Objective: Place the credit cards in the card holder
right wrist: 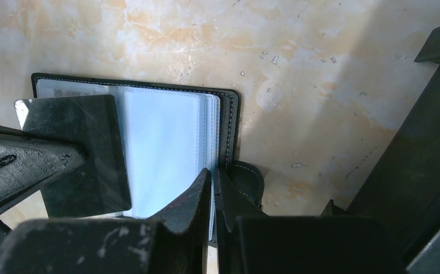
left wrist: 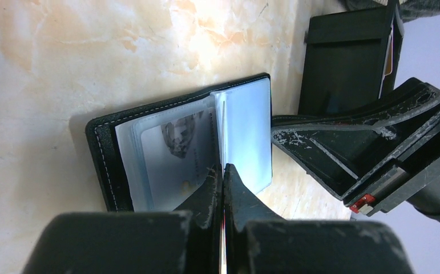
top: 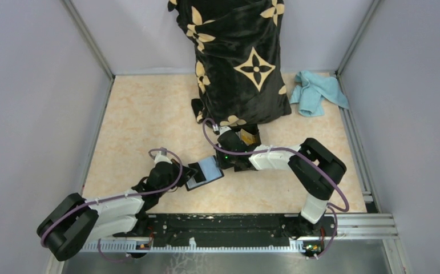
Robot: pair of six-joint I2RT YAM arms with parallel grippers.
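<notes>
The open card holder (top: pixel 209 171) lies on the table between my grippers, its clear and white sleeves (right wrist: pixel 163 148) over a black cover. A card with a picture (left wrist: pixel 174 140) shows under a clear sleeve. My left gripper (top: pixel 191 169) is shut on a black card, which appears edge-on in the left wrist view. The card is over the holder, by the white sleeve's edge; whether its tip is inside cannot be told. At the opposite edge, my right gripper has its fingers slightly apart, with sleeve edges showing in the narrow gap.
A black box (top: pixel 251 132) with a yellowish item inside stands behind the right gripper. Beyond it is a large black patterned cushion (top: pixel 237 63). A blue cloth (top: pixel 317 93) lies at the back right. The table's left side (top: pixel 140 111) is clear.
</notes>
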